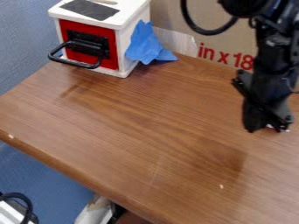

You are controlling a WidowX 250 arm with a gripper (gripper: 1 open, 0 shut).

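The black robot gripper (260, 114) is at the right side of the camera view, low over the wooden table (128, 144). It hides nearly all of the red object that lies there; only a small pale and dark bit shows behind it. Whether the fingers are open or shut cannot be seen.
A white toy oven (125, 31) with a red front and black handle stands at the back left, a blue cloth (149, 47) beside it. A cardboard box (205, 39) is along the back. The middle and front of the table are clear.
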